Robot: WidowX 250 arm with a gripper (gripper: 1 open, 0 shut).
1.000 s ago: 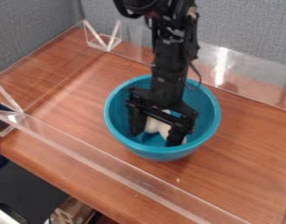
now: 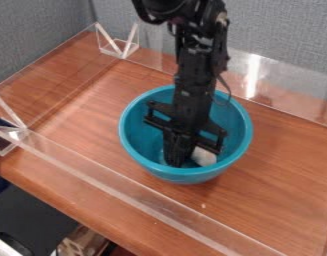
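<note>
A round blue bowl (image 2: 134, 135) stands on the wooden table. My black gripper (image 2: 177, 158) reaches down into it, its tips low near the bowl's floor, front of centre. A pale, whitish object (image 2: 203, 157) lies in the bowl just right of the fingertips, mostly hidden behind the gripper. The fingers look close together; whether anything is between them is hidden.
Clear plastic walls with white corner brackets (image 2: 118, 40) edge the table at back, left and front. Bare wood (image 2: 79, 90) is free to the left and right of the bowl. Grey padded walls stand behind.
The gripper's fingers have drawn closer together since a second ago and sit slightly more to the left. Less of the pale object shows now, at the right of the fingertips.
</note>
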